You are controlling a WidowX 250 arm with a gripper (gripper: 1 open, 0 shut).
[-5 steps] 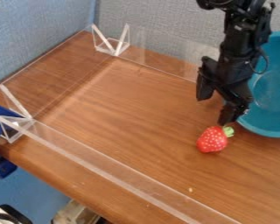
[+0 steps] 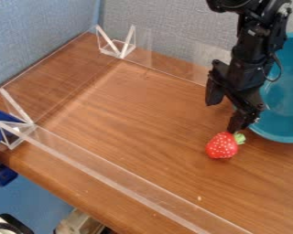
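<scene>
A black robot gripper (image 2: pixel 229 102) hangs from the top right over the wooden table, open, its fingers just above and behind a red strawberry (image 2: pixel 222 146) with a green top. The strawberry lies on the table, and no gap or contact with the fingertip can be told for sure. A teal bowl (image 2: pixel 284 114) stands at the right edge, partly behind the arm and cut off by the frame.
Clear plastic barriers on clear triangular brackets (image 2: pixel 17 128) run along the back and front left of the table (image 2: pixel 124 128). The table's left and middle are clear. A blue object (image 2: pixel 0 169) sits off the left edge.
</scene>
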